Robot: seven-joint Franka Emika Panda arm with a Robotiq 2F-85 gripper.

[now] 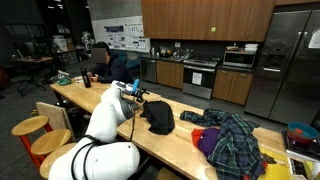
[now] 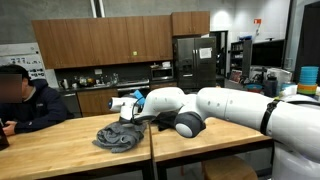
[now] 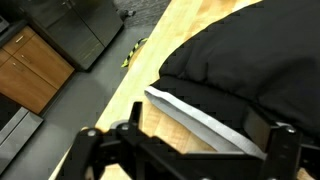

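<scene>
A black cloth (image 3: pixel 240 70) with a pale strip (image 3: pixel 205 122) along one edge fills much of the wrist view. Below and in front of the camera my gripper is open, its two fingers (image 3: pixel 130 138) apart and the pale strip showing in the gap. I cannot tell whether they touch the cloth. From exterior view 1, the gripper (image 1: pixel 137 95) is low over the far part of the table, and a black cloth (image 1: pixel 158 117) lies rumpled nearer the camera. In exterior view 2 a grey cloth (image 2: pixel 120 135) lies bunched near the table edge.
A dark plaid cloth (image 1: pixel 232 145) lies among red and blue fabric toward the right of the table (image 1: pixel 185 150). A seated person (image 2: pixel 28 100) is at the far end. Round stools (image 1: pixel 55 142) stand beside the table. Bare wood shows between the cloths.
</scene>
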